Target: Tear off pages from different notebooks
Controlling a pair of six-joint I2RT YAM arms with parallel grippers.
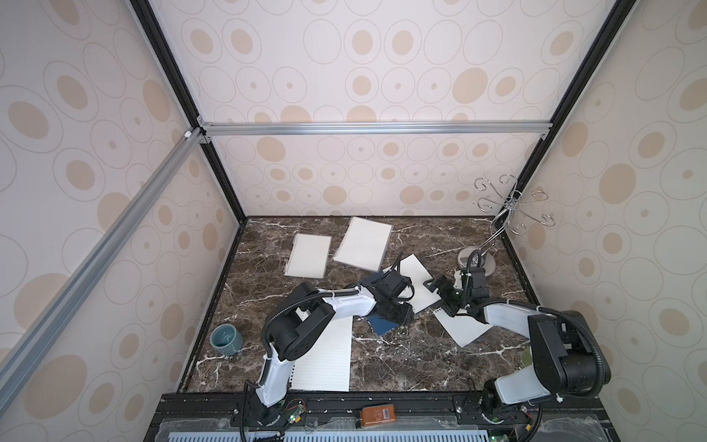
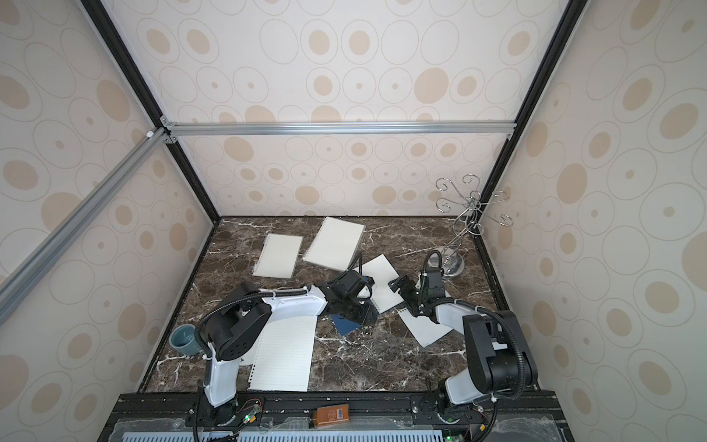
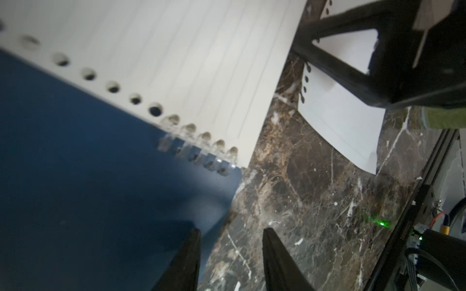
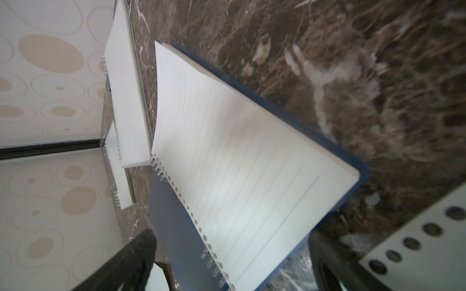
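Observation:
An open blue-covered spiral notebook (image 4: 242,160) lies mid-table, its top lined page's holes threaded by short pieces of clear coil at the two ends only. Both grippers are over it: my left (image 3: 230,242), part open near the lower cover, with nothing between its fingers, and my right (image 4: 228,259), open at the page's right side. A loose punched sheet (image 3: 339,126) lies partly under the right gripper. A large lined sheet (image 1: 324,357) lies at front left. Two more notebooks, a small one (image 1: 308,255) and a larger one (image 1: 362,243), lie at the back.
A teal mug (image 1: 226,339) stands at the left edge. A metal stand with curled hooks (image 1: 508,204) stands at the back right. Bare table (image 1: 397,361) shows at the front centre.

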